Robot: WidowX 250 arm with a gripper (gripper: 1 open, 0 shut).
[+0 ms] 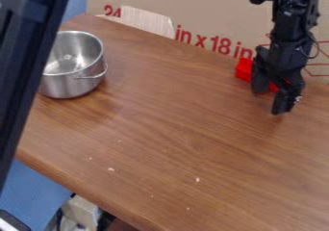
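Observation:
The black gripper [272, 92] hangs at the right side of the table, pointing down, its fingers apart. It is over a red block [245, 68] that lies near the back edge and is partly hidden behind it. Whether the fingers touch the block I cannot tell. A steel pot [72, 66] stands at the left.
A cardboard panel [199, 13] with printed red lettering runs along the back. The wooden table [167, 148] is clear through the middle and front. A dark vertical strip fills the left edge of the view, with a blue surface beside the table.

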